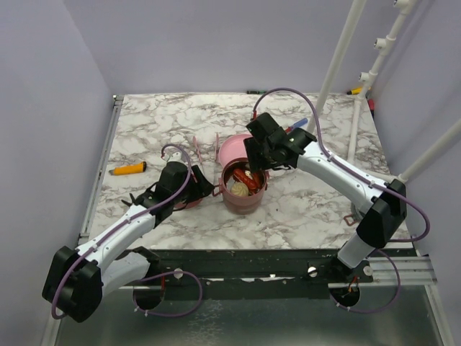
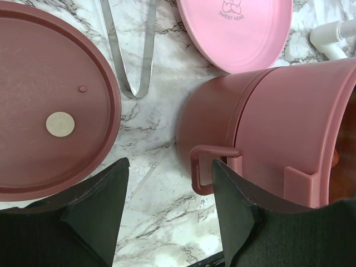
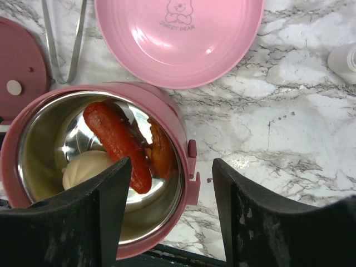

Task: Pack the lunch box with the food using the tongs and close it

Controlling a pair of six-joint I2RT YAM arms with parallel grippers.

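Observation:
The round pink lunch box (image 1: 243,204) stands without its lid mid-table, a sausage (image 3: 118,146), a pale bun (image 3: 87,169) and a browned piece of food (image 3: 161,150) inside its steel bowl. Its dull-pink lid (image 2: 47,133) lies flat to the left. In the left wrist view, my left gripper is open, the box's side handle (image 2: 214,150) close by its right finger; whether they touch I cannot tell. My right gripper is open over the box's right rim, with the rim and latch between and below its fingers.
Behind the box lies a pink plate (image 3: 181,39), with metal tongs (image 2: 133,78) to its left. A blue-handled tool (image 1: 298,124) lies at the back right and a yellow tool (image 1: 128,169) at the left. White pipes (image 1: 354,130) rise on the right.

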